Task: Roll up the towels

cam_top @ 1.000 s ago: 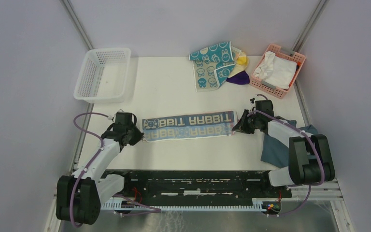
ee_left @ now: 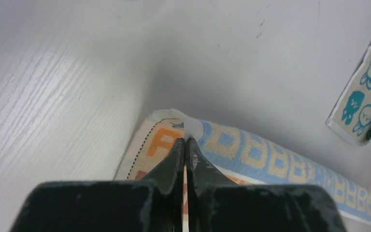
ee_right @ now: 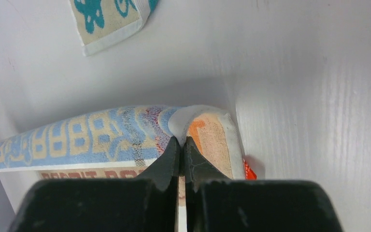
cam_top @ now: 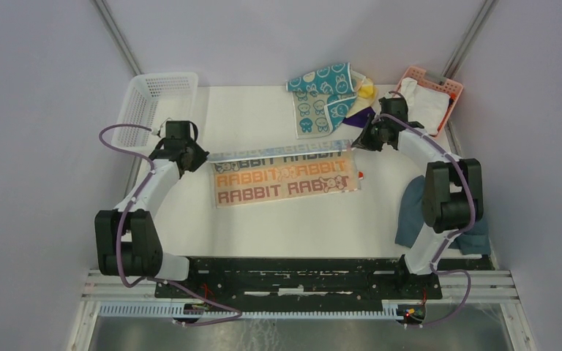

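Observation:
The rabbit towel [cam_top: 285, 180] lies across the middle of the white table, its peach side with RABBIT lettering facing up at the front. Its far edge is lifted into a narrow fold that shows the blue reverse [ee_right: 77, 135]. At the left corner of that edge my left gripper is shut on the towel. My right gripper is shut on the right corner, with cloth pinched between its fingertips. The edge is stretched nearly straight between the two grippers.
Behind lie a teal patterned towel [cam_top: 313, 110] and a purple cloth [cam_top: 359, 117]. An empty white basket [cam_top: 128, 117] stands back left, a pink basket [cam_top: 445, 121] with white cloths back right. Dark blue cloth [cam_top: 412, 212] lies front right. The front table is otherwise clear.
Both grippers have moved away from the front, carrying the towel's near edge over to the far side. The upward face has turned from blue to mostly peach.

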